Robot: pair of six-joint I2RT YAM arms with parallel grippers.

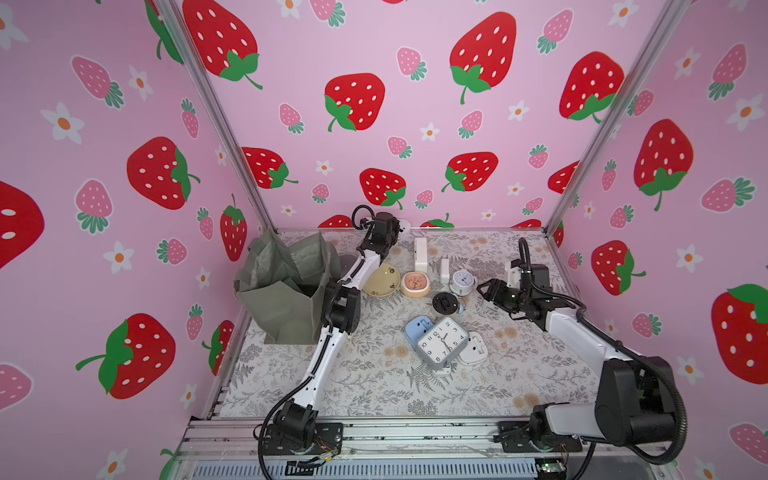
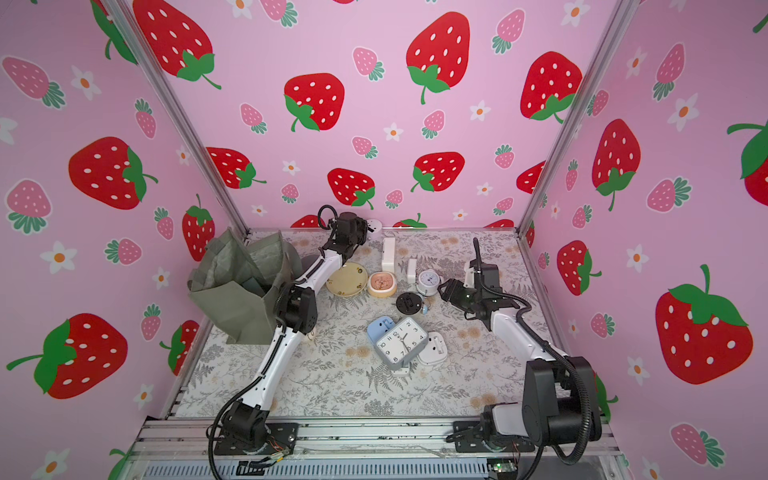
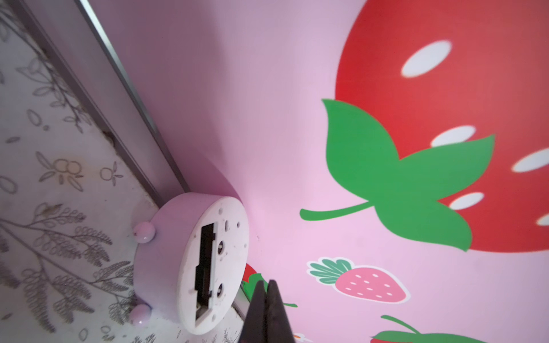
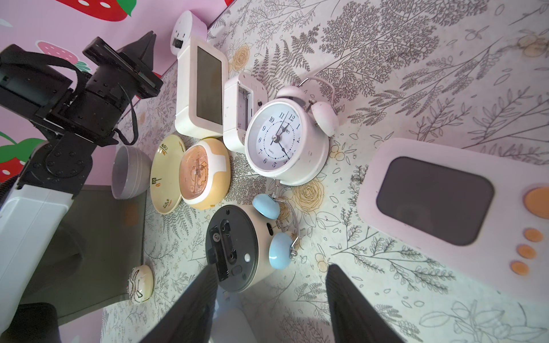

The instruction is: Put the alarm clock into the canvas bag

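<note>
The olive canvas bag (image 1: pixel 280 312) stands open at the left of the table. At the back, my left gripper is shut beside a pink round clock (image 3: pixel 160 257), which is seen from behind, with nothing visible between its fingers. At the right, my right gripper hangs open above the table. In the right wrist view it faces a black-backed clock with blue bells (image 4: pixel 231 251), a white twin-bell clock (image 4: pixel 274 143) and a pale pink digital clock (image 4: pixel 434 205) with orange buttons.
A yellow plate (image 1: pixel 380 280), an orange-rimmed clock (image 1: pixel 416 284), white upright clocks (image 1: pixel 421 252) and a large square clock (image 1: pixel 441 342) over other clocks fill the centre. A grey bowl (image 4: pixel 125 171) is near the bag. The front of the table is mostly clear.
</note>
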